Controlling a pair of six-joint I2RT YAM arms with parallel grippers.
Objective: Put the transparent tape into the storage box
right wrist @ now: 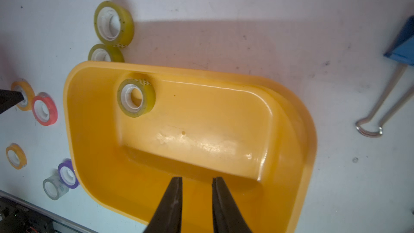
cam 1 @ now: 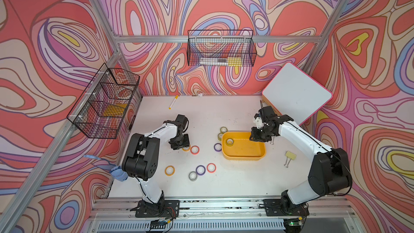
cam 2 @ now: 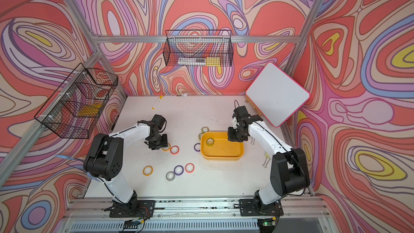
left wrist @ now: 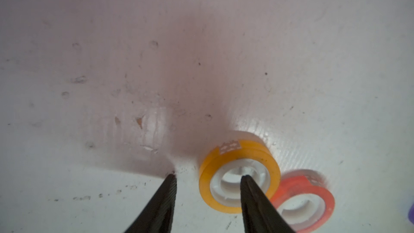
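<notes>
The yellow storage box point(right wrist: 198, 120) holds one transparent tape roll point(right wrist: 146, 99); two similar rolls point(right wrist: 123, 28) lie outside behind its left end. My right gripper hovers over the box, open and empty. My left gripper is open above the table beside an orange tape roll point(left wrist: 215, 170), with a red roll point(left wrist: 323, 207) just right of it; nothing shows held between its fingers.
More orange, purple, red and grey tape rolls point(cam 1: 192, 175) lie at the front. Binder clips point(cam 1: 289, 155) lie right of the box, a white board point(cam 1: 293, 90) stands behind. The back middle is clear.
</notes>
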